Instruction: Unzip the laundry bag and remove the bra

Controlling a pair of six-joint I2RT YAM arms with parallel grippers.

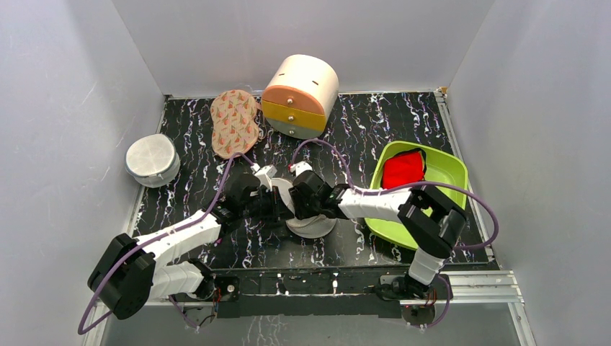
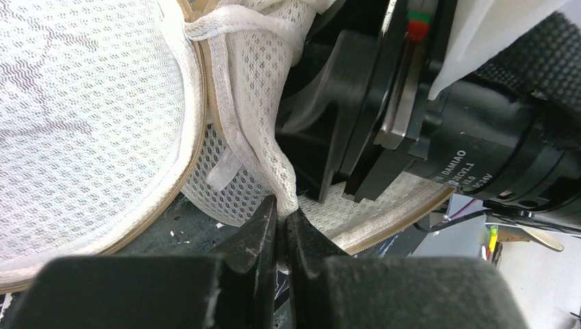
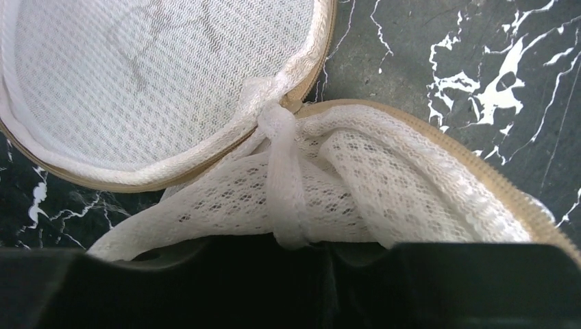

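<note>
The white mesh laundry bag [image 2: 89,130] is unzipped, its round lid folded open to the left along a tan zipper. My left gripper is shut on a gathered white mesh edge of the bag. At the bag's opening, my right gripper [image 1: 302,205] reaches down beside the left one; its fingertips are hidden, so its opening does not show clearly. In the right wrist view, bunched mesh and a small white fabric tab [image 3: 284,185] lie just ahead of its dark fingers [image 3: 466,284]. I cannot make out the bra among the dark shapes inside.
On the right stands a green basket [image 1: 461,169] with a red cloth item [image 1: 403,169] in it. Behind the arms are a drawer box [image 1: 306,79] and a patterned pad [image 1: 234,126]. A second round white bag [image 1: 151,157] sits at the far left.
</note>
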